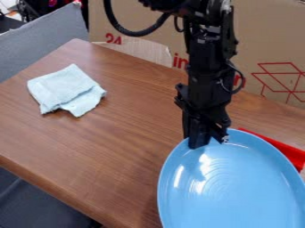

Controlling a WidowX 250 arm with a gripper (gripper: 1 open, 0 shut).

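Note:
My black gripper (pixel 205 135) points down at the upper-left rim of a large blue plate (pixel 233 191), its tips at or just over that rim. It looks shut; whether anything thin is between its fingertips I cannot tell. A folded pale blue cloth (pixel 66 89) lies on the left part of the wooden table (pixel 113 142), away from the gripper.
A red object (pixel 284 149) lies partly hidden behind the plate at the right. A cardboard box (pixel 274 53) stands along the back. A grey padded surface (pixel 36 40) borders the table at the back left. The middle-left of the table is bare.

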